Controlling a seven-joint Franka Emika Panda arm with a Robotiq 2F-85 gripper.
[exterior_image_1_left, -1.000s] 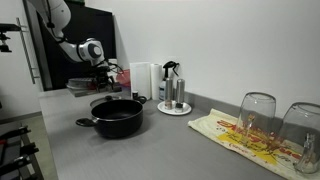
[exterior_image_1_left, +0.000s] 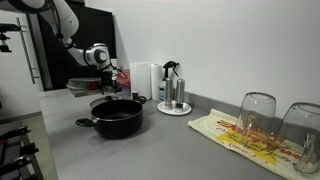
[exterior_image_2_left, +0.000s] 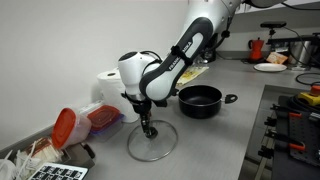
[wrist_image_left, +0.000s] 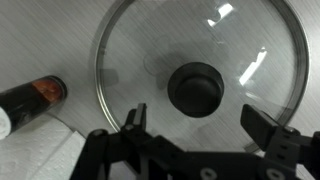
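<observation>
A glass lid (exterior_image_2_left: 152, 143) with a black knob (wrist_image_left: 195, 89) lies flat on the grey table. My gripper is open above the lid; in the wrist view the knob appears just beyond the gap between its fingers. From the second exterior view, the gripper (exterior_image_2_left: 148, 127) hangs close over the knob, and whether they touch cannot be told. Apart from the lid stands a black two-handled pot (exterior_image_1_left: 117, 118), its inside dark.
Beside the lid are a dark bottle with a red label (wrist_image_left: 32, 100) and a paper towel roll (exterior_image_2_left: 116, 92). Red-lidded containers (exterior_image_2_left: 68, 128) stand near the lid. A plate with bottles (exterior_image_1_left: 174, 108) and upturned glasses on a cloth (exterior_image_1_left: 238, 138) line the wall. The table's front middle is clear.
The arm has shifted slightly to the right in the first exterior view and looks a little lower. The pot and the other table items have stayed put.
</observation>
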